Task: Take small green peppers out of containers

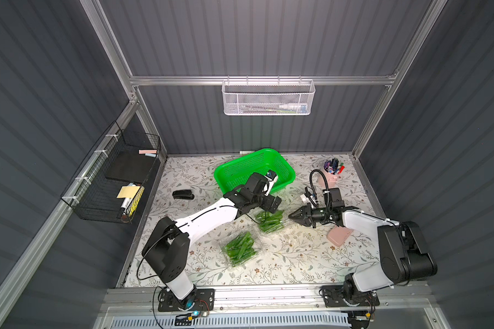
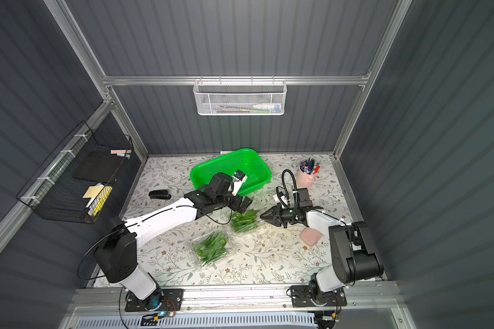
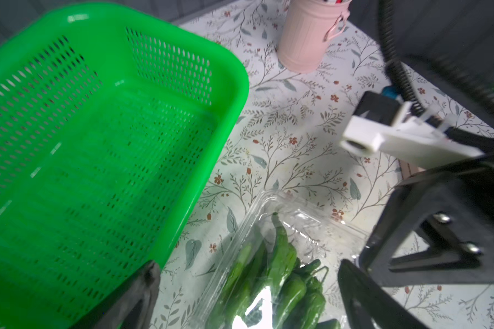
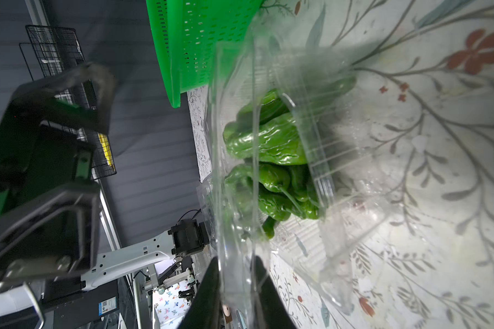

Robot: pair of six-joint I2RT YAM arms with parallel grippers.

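A clear plastic container of green peppers [image 3: 280, 257] lies on the table beside the green basket [image 1: 241, 170]. My left gripper hangs open above it, with nothing between its fingers. My right gripper is shut on the clear container's rim, at its right side in the top views. A second clear container of green peppers [image 1: 238, 246] lies nearer the front, to the left. In the left wrist view the green basket's visible floor is empty.
A pink pen cup [image 3: 310, 38] stands at the back right, and a pink pad [image 1: 339, 235] lies by the right arm. A black object [image 1: 183, 194] lies at the left. The front right of the table is mostly clear.
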